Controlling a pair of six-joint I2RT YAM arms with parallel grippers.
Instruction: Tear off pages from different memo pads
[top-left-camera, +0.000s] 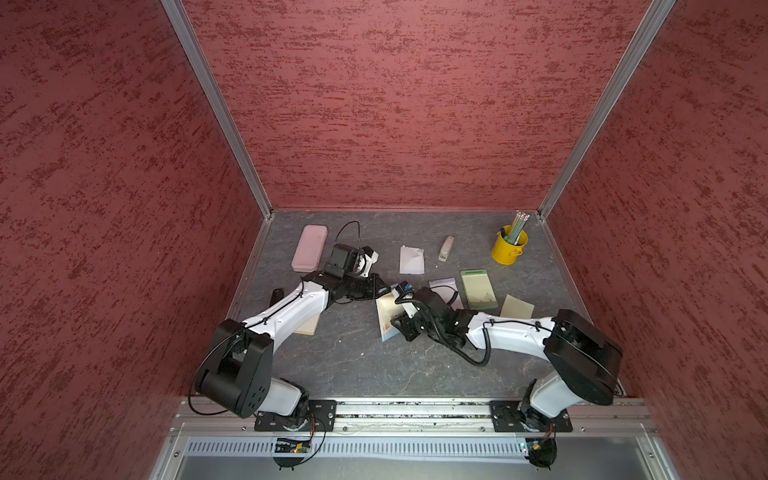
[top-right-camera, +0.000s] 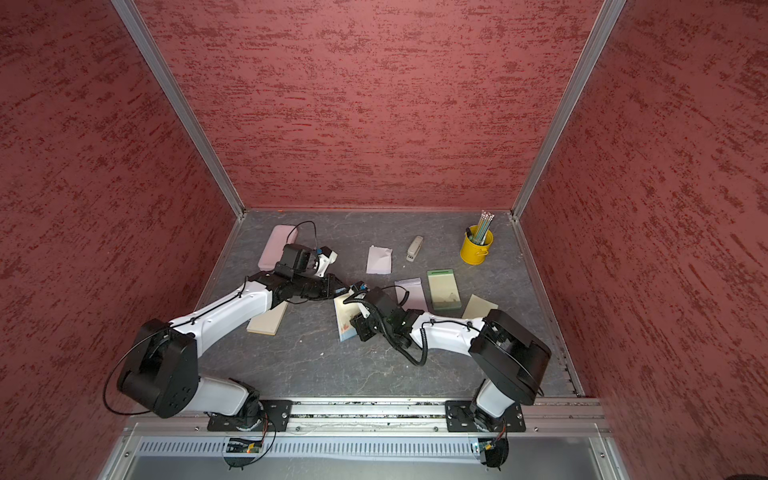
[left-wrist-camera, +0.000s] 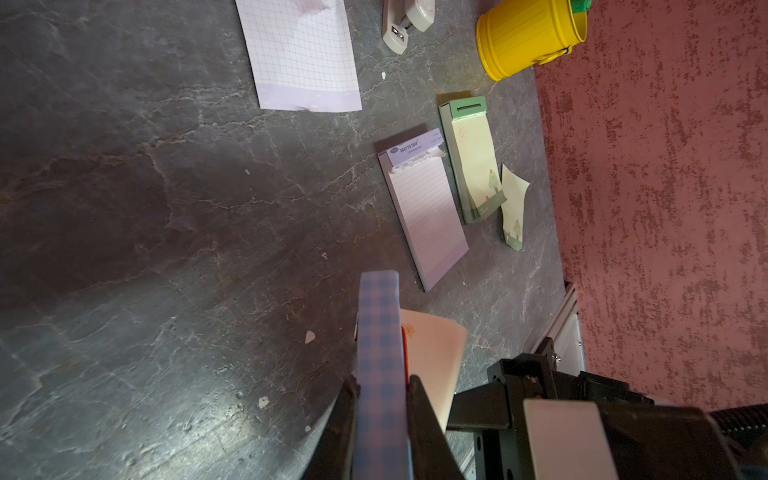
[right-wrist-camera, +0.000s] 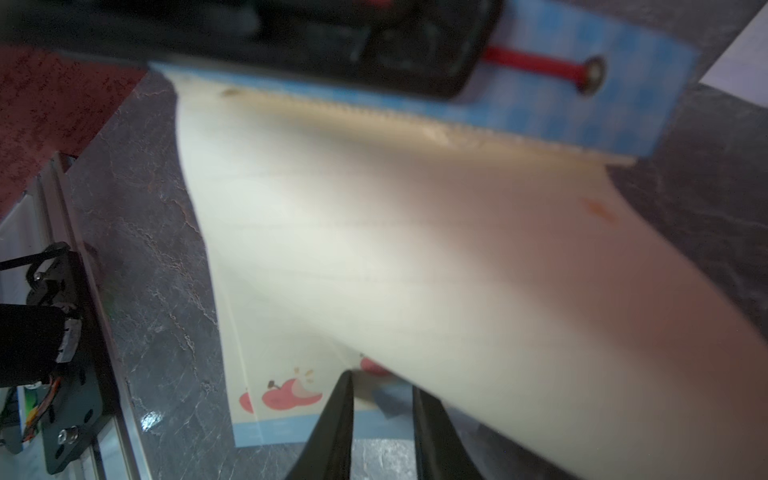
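Held up off the table is a memo pad with a blue checked binding (left-wrist-camera: 378, 344) and cream pages (right-wrist-camera: 304, 184) printed with red fruit. My left gripper is shut on the binding, one finger on each side. In the right wrist view the top page bulges away from the pages beneath, its upper edge still at the binding. My right gripper stands part open at the lower end of the pad, its fingertips apart by the curled page. Whether that page touches a finger cannot be made out. In the top left view both grippers meet over the pad.
Right of centre lie a lilac pad (left-wrist-camera: 428, 212), a green-topped pad (left-wrist-camera: 473, 160) and a loose cream sheet (top-left-camera: 517, 307). A loose grid sheet (top-left-camera: 412, 260), a stapler (top-left-camera: 445, 249), a yellow bucket (top-left-camera: 509, 246) and a pink case (top-left-camera: 309, 248) sit farther back. The front middle is clear.
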